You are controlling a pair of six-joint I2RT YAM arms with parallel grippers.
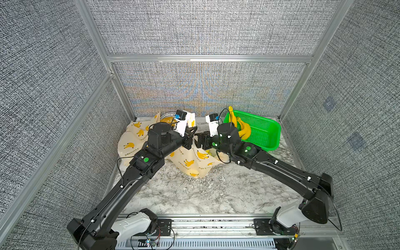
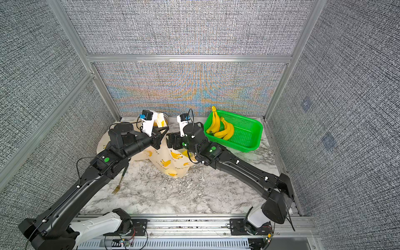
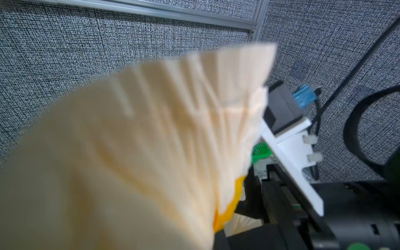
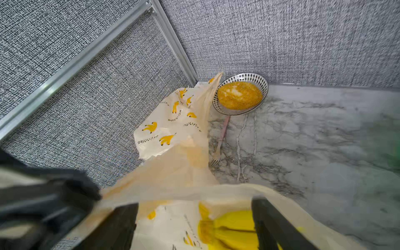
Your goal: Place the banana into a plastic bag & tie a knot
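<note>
A cream banana-print plastic bag (image 1: 189,162) stands at the table's middle, with yellow bananas (image 4: 229,229) inside, seen in the right wrist view. My left gripper (image 1: 188,137) is shut on the bag's gathered top edge, which rises and fills much of the left wrist view (image 3: 158,145), blurred. My right gripper (image 1: 200,140) is above the bag's opening, close beside the left one, part open, its blurred fingers either side of the bananas in its wrist view.
More banana-print bags (image 1: 129,145) lie at the left, beside a perforated bowl (image 4: 241,95) with an orange item and a fork (image 4: 220,139). A green basket (image 1: 266,133) with bananas stands at the back right. The front table is clear but for a utensil at the left.
</note>
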